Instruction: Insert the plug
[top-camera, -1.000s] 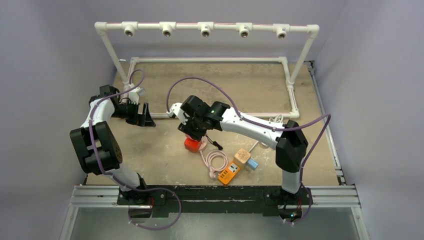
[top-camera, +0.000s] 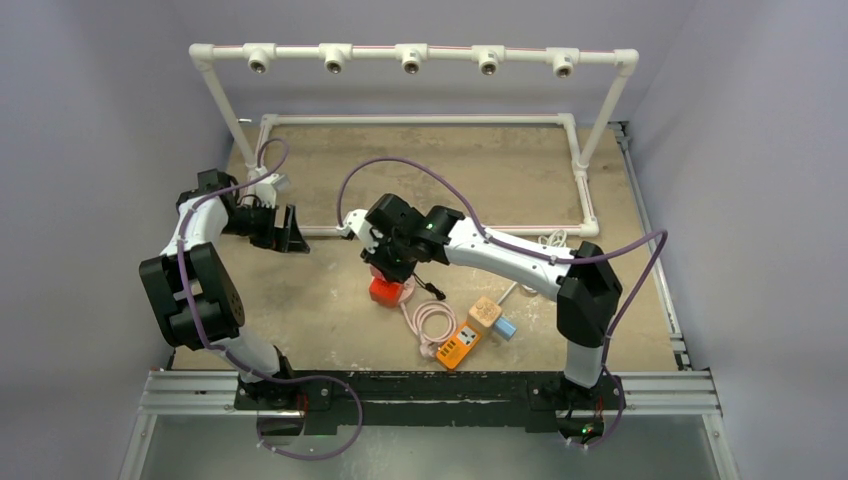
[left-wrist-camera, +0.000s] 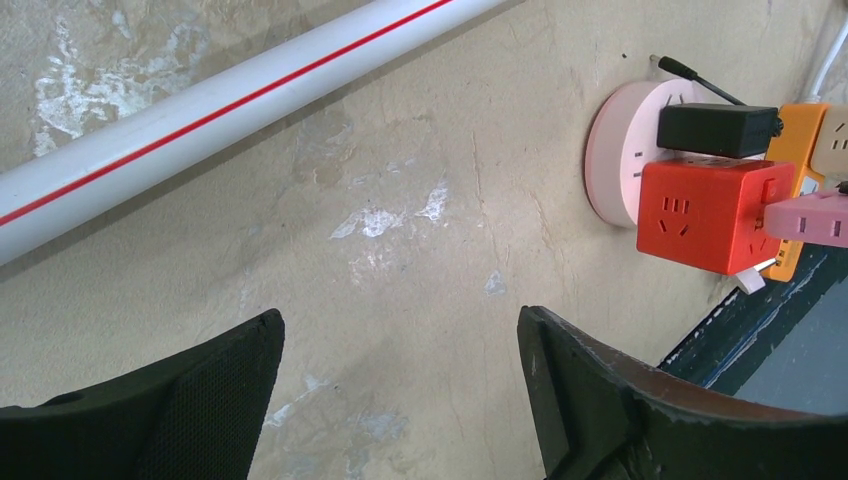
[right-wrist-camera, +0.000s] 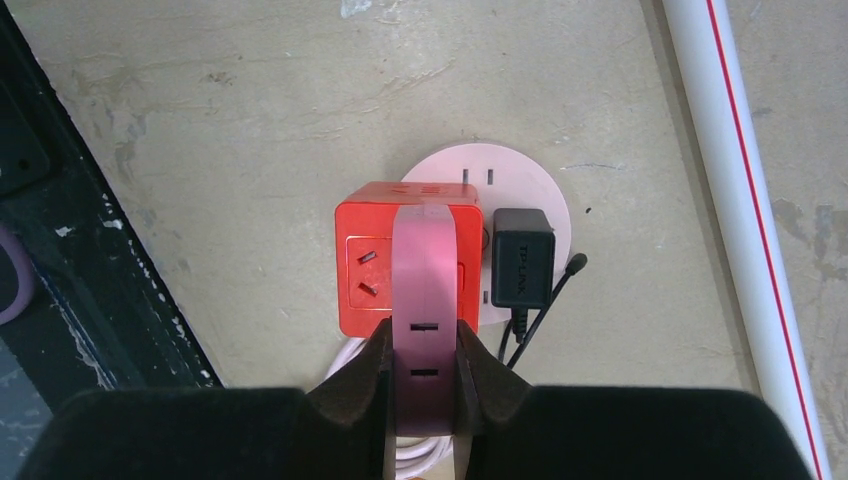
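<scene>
A red cube socket (right-wrist-camera: 365, 290) stands on a round pink socket base (right-wrist-camera: 530, 180), beside a black adapter (right-wrist-camera: 523, 255) plugged into that base. My right gripper is over the red cube with a slim pink plug block (right-wrist-camera: 424, 260) between its fingers, which sit against the block's sides. In the top view the arm hides most of this. My left gripper stands open at the left, above bare board, with nothing between its fingers.
An orange power strip (top-camera: 456, 348), a beige cube socket (top-camera: 484, 312), a blue block (top-camera: 505, 328) and a coiled pink cable lie front right. A white pipe frame (top-camera: 418, 119) surrounds the back area. The left middle of the board is clear.
My right arm's gripper end has shifted very slightly to the right and toward the front in the top view. The left arm has not moved.
</scene>
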